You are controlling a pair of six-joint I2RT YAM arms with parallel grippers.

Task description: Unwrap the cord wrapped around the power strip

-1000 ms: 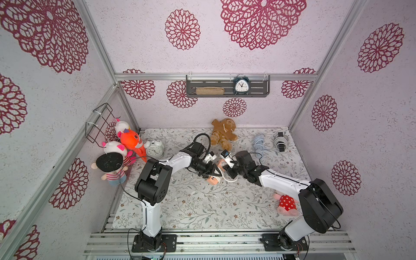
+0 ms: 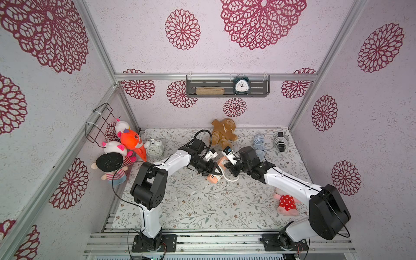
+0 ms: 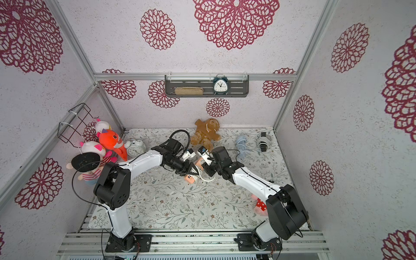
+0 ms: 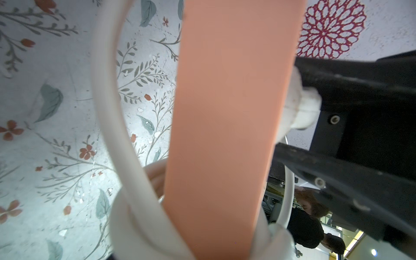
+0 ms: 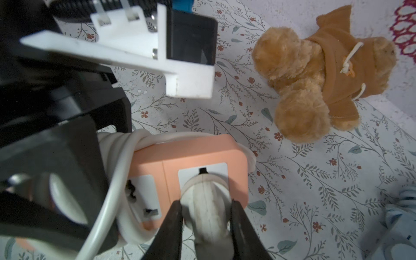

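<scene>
The salmon power strip lies mid-table with white cord looped round it; its underside fills much of the left wrist view [image 4: 229, 108]. My left gripper [image 2: 213, 169] is shut on the wrapped strip; the black fingers beside the strip in its wrist view are my right gripper's. In the right wrist view, the white plug [image 5: 205, 195] sits at the strip's socket end, between the fingers of my right gripper; whether they grip it tightly is unclear.
A teddy bear [image 2: 223, 132] lies behind the strip. Blue and grey coiled cords [image 2: 280, 140] are at back right, a red-dotted plush [image 2: 286, 203] at front right, plush toys and a white clock [image 2: 154, 148] at left. The front middle is clear.
The right arm has shifted slightly, its elbow moving right and forward. The strip and both grippers have moved a little, staying together mid-table.
</scene>
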